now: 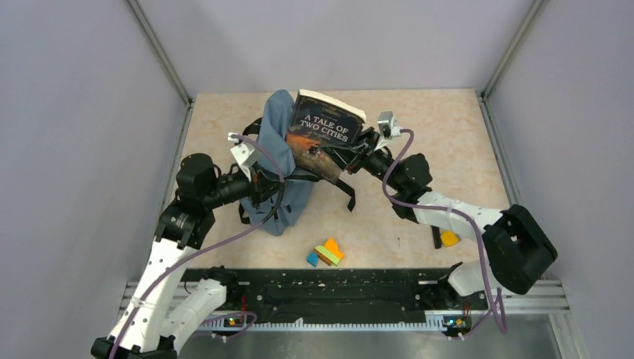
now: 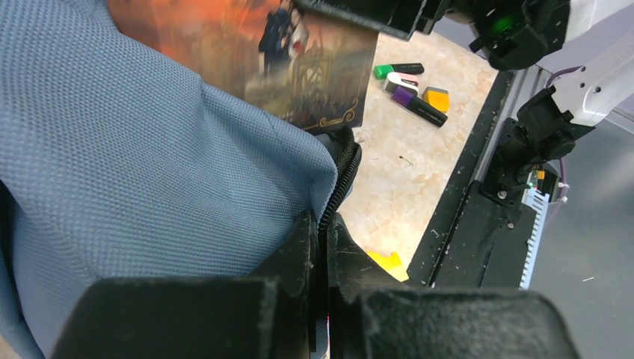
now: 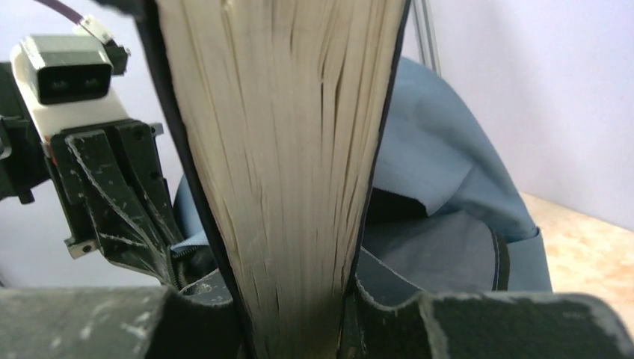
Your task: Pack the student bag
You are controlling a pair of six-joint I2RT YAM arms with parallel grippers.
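A blue-grey backpack (image 1: pixel 280 198) stands left of the table's middle, its dark inside partly visible in the right wrist view. My left gripper is shut on the bag's zippered rim (image 2: pixel 345 176). The thick paperback "A Tale of Two Cities" (image 1: pixel 327 123) hangs tilted over the bag's opening, covering much of it in the top view. By its edge, my right gripper is shut on the book, whose page block (image 3: pixel 280 172) fills the space between the fingers. Whether the book's lower end is inside the bag cannot be told.
Several coloured blocks (image 1: pixel 327 253) lie near the front edge. Markers (image 2: pixel 419 106) and a yellow block (image 2: pixel 436 98) lie at the right, below the right arm. A black strap (image 1: pixel 350 196) trails from the bag. The back right of the table is clear.
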